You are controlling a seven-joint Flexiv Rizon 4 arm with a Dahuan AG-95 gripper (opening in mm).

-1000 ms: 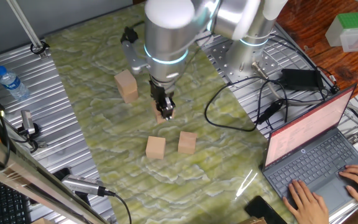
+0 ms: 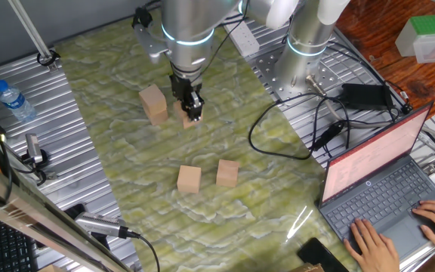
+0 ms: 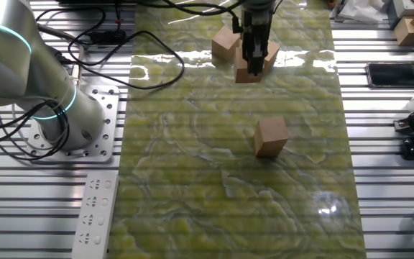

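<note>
My gripper [image 2: 192, 110] is shut on a wooden block [image 2: 180, 115], largely hidden behind its black fingers in exterior view 1. In exterior view 2 the held block [image 3: 246, 75] shows below the gripper [image 3: 254, 63]. To the left of it in exterior view 1 a taller wooden block [image 2: 154, 104] stands, a small gap apart; the same block [image 3: 270, 137] is nearer the camera in exterior view 2. Two more wooden blocks, a left one [image 2: 189, 179] and a right one [image 2: 227, 173], sit side by side with a gap between them.
The green marbled mat [image 2: 142, 219] has much free room. A laptop [image 2: 376, 181] with a person's hands [image 2: 376, 245] on it stands at the right. A black cable [image 2: 266, 143] loops onto the mat's edge. A water bottle [image 2: 15, 102] stands off the mat at the left.
In exterior view 1 the gripper and its block have moved up and left, away from the two paired blocks and nearer the taller block. The other blocks have stayed put.
</note>
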